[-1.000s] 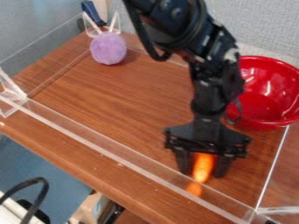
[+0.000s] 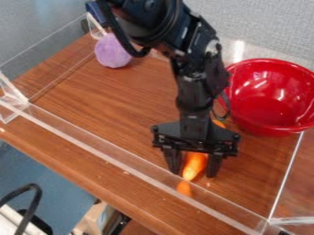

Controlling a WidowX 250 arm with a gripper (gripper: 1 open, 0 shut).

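The black gripper [image 2: 194,162] is low over the wooden surface, its fingers around an orange carrot [image 2: 189,180] that lies lengthwise toward the front clear wall. Whether the fingers are closed on the carrot or only beside it is unclear. More orange shows behind the gripper near the red bowl, partly hidden by the arm.
A red bowl [image 2: 273,92] sits at the right behind the gripper. A purple ball [image 2: 113,55] is at the back left. Clear low walls [image 2: 98,152] border the wooden surface. The left and middle of the surface are otherwise free.
The gripper has shifted slightly left, and the carrot's visible part has moved left with it or been uncovered differently. The bowl and ball are unchanged.
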